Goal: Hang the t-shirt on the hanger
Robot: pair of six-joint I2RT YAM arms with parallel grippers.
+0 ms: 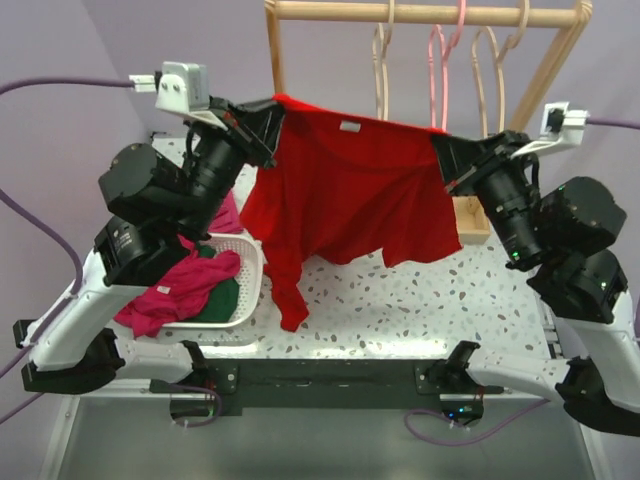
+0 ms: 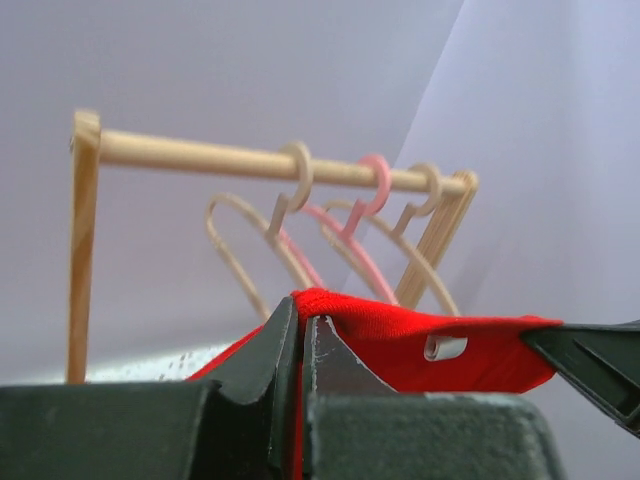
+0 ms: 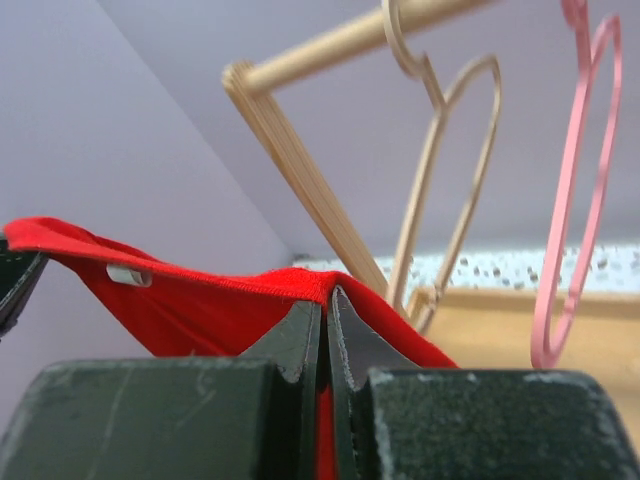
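Observation:
Stretched between my two grippers, a red t-shirt hangs well above the table, its upper edge nearly taut and a white label showing near that edge. My left gripper is shut on one upper corner; in the left wrist view the red cloth passes between its fingers. At the other corner my right gripper is shut on the cloth, which bunches at its fingertips in the right wrist view. Behind the shirt, hangers hang from the rack bar: a pink hanger between two beige ones.
A wooden rack spans the back of the table. A white basket at left holds magenta and green clothes, partly behind my left arm. The speckled table is clear below the shirt.

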